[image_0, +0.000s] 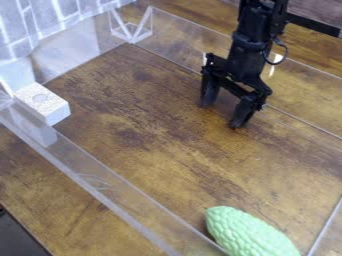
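Observation:
The black gripper (225, 100) hangs low over the wooden floor (147, 150) of a clear-walled enclosure, toward the back right. Its two dark fingers are spread apart near the wood, and I make out nothing between them. A green bumpy object (249, 232), like a toy vegetable, lies at the bottom right, well away from the gripper.
A white block (43, 105) sits by the left wall. Transparent walls run along the left, back and right sides. A pale fabric (38, 25) is outside at the top left. The middle of the floor is clear.

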